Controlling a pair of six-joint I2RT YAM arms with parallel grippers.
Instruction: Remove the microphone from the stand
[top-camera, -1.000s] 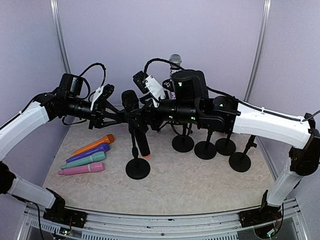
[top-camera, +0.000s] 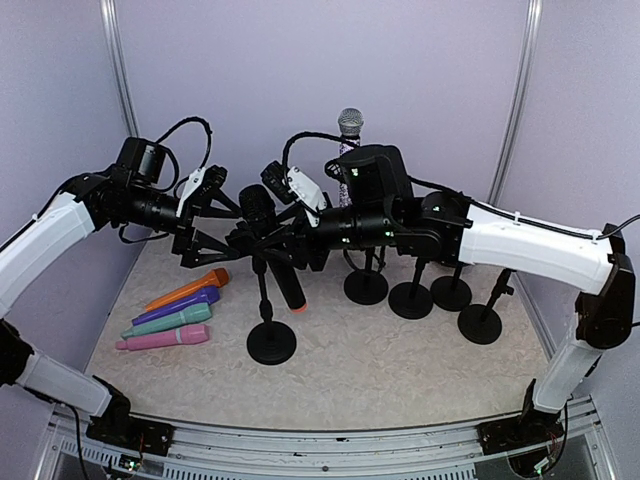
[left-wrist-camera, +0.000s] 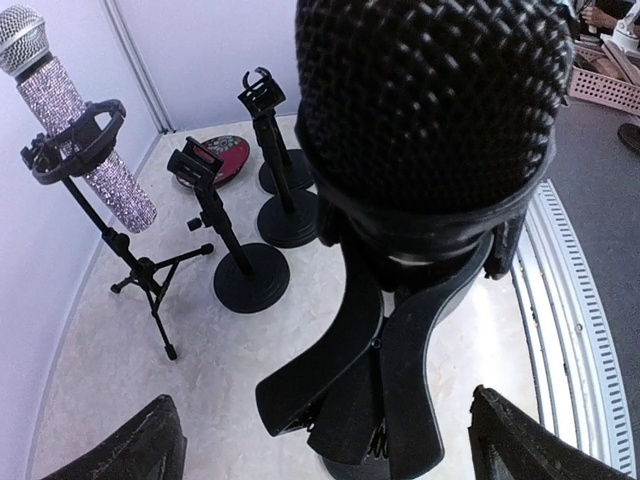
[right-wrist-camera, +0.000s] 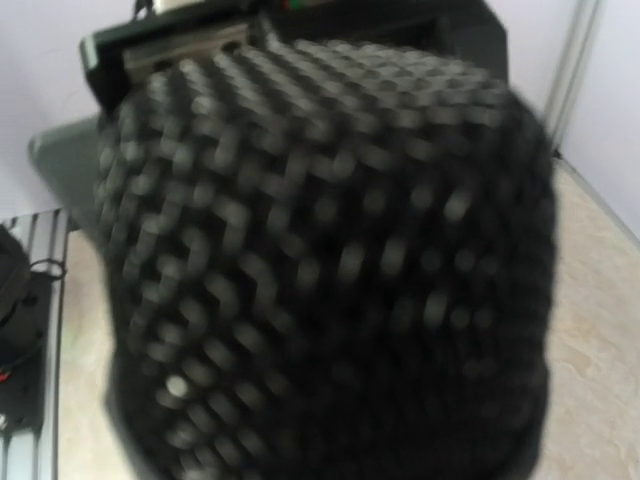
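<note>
A black microphone (top-camera: 258, 204) leans in the clip (left-wrist-camera: 370, 385) of a black stand (top-camera: 271, 343), its lower end slanting down behind the pole. My right gripper (top-camera: 283, 232) is shut on the microphone from the right; its fingers are largely hidden. The mesh head (right-wrist-camera: 330, 260) fills the right wrist view and hides the contact. Left of the microphone, my left gripper (top-camera: 238, 232) stands open at clip height. Its fingers (left-wrist-camera: 130, 445) spread either side of the clip in the left wrist view, with no grip on it visible.
Orange, purple, teal and pink microphones (top-camera: 165, 337) lie on the left of the table. Several empty black stands (top-camera: 410, 300) stand at the right. A glittery microphone (left-wrist-camera: 75, 110) sits on a tripod at the back. The table front is clear.
My left gripper has opened, its fingers spreading apart around the clip area. The stand's base has shifted slightly left and forward. My right gripper stays at the microphone, moved only a little.
</note>
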